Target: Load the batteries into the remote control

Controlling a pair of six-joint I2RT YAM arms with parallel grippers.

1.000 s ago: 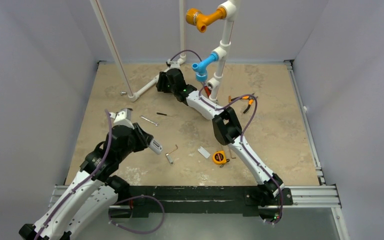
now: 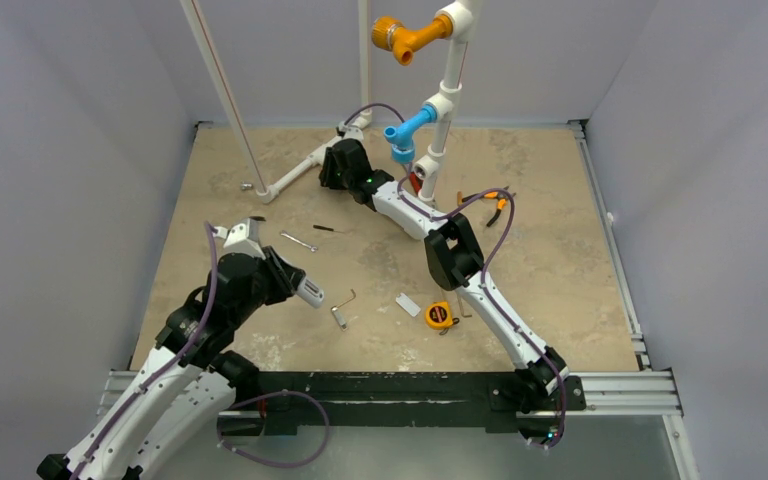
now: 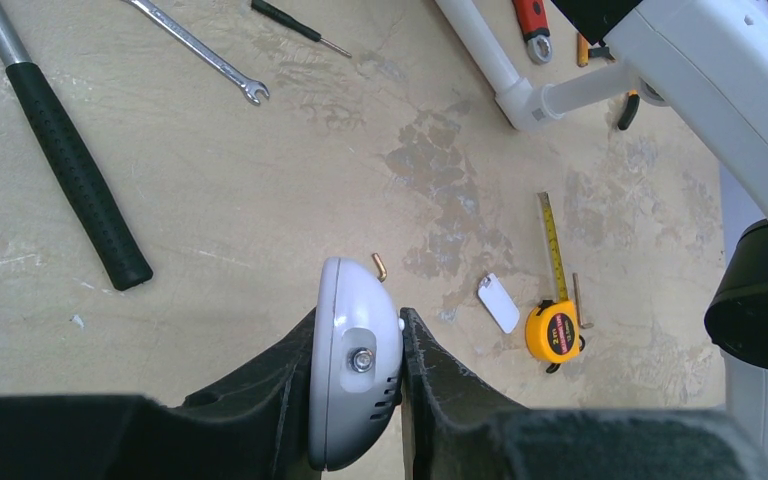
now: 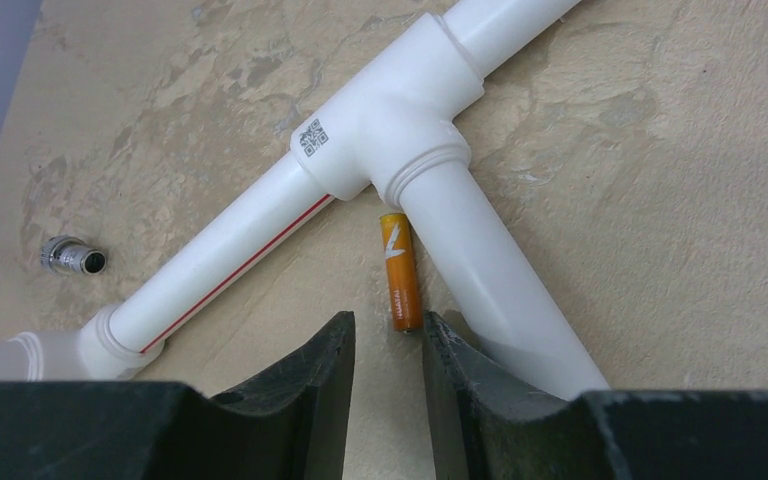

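Note:
The white remote control is clamped in my left gripper, held above the table at the front left; its end with a screw faces the wrist camera. From above, the remote juts out to the right of the fingers. An orange battery lies on the table close beside a white pipe. My right gripper is part open just short of the battery's near end, which lines up near the right finger. The battery's near end shows between those fingertips. A small white plate, perhaps the battery cover, lies flat on the table.
White pipes form a T around the battery, crowding its far end and right side. A metal fitting lies beyond. A wrench, screwdriver and tape measure are scattered about. The table's right front is clear.
My right gripper has shifted slightly to the right in the top view, near the pipes. The left arm has swung very slightly, still with the remote in its grip.

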